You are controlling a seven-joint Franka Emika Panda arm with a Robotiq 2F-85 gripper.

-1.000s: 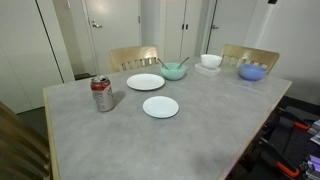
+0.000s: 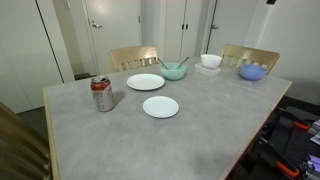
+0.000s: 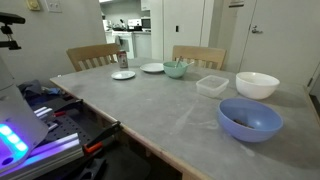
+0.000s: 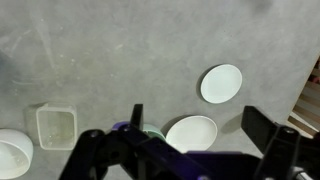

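High over the table, my gripper stands open in the wrist view, its black fingers wide apart and nothing between them. Two white plates lie flat below, a nearer plate (image 2: 160, 107) and a farther plate (image 2: 145, 83). The mint-green bowl (image 2: 174, 72) has utensils sticking out of it; the gripper partly hides it in the wrist view. Towards the right end are a blue bowl (image 3: 249, 119), a white bowl (image 3: 257, 86) and a clear rectangular container (image 3: 212, 87). A red and silver can (image 2: 102, 94) stands upright at the left.
The grey table (image 2: 115, 145) has wide clear room at its front and middle. Chairs stand along the far side, including a wooden chair (image 3: 198, 58) behind the green bowl. Something small and dark lies inside the blue bowl.
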